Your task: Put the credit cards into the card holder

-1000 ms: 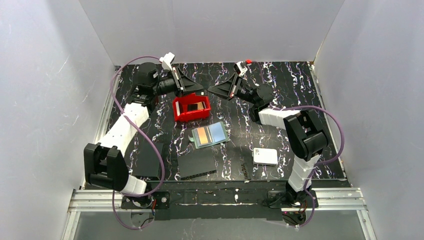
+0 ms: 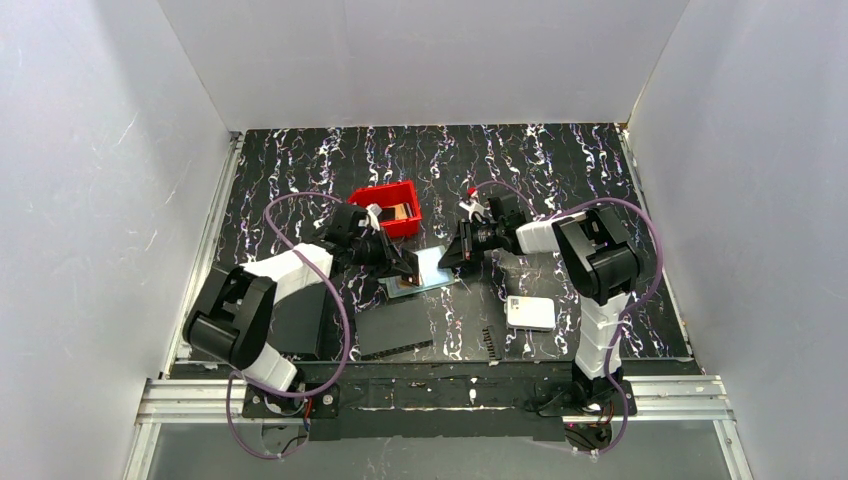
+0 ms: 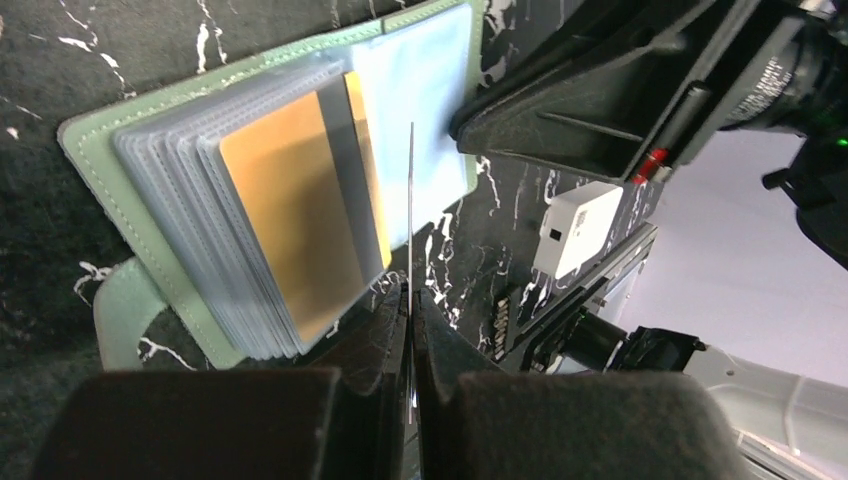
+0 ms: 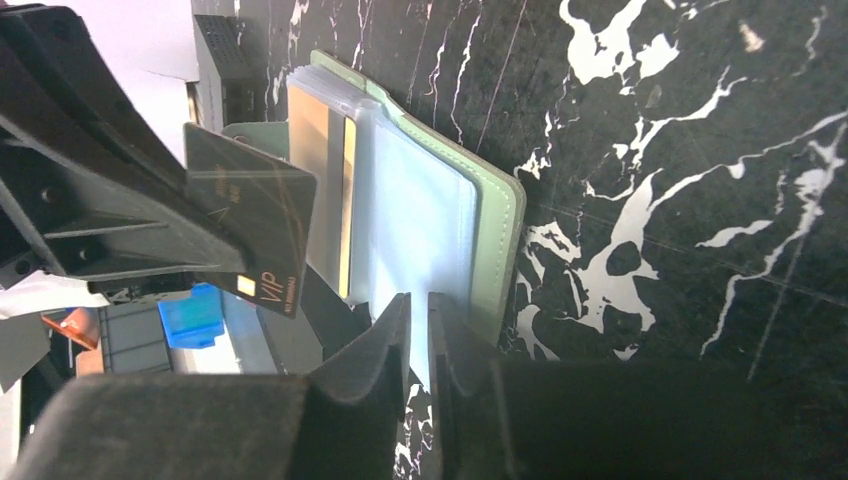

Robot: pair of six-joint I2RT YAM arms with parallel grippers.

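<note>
The open card holder has a green border, a stack of clear sleeves on its left half and a pale blue sleeve on its right. An orange card with a grey band shows in the stack. My left gripper is shut on a thin dark card. That card stands edge-on above the holder in the left wrist view. Narrowly open, my right gripper is low over the blue sleeve's near edge. Whether it touches the plastic I cannot tell.
Behind the holder sits a red box with several cards inside. In front lies a dark flat panel, with a white case to the right. Bare marbled table extends right of the holder.
Both arms have come down and toward the front, from near the red box to the holder. The dark card has travelled with my left gripper. The holder lies where it was.
</note>
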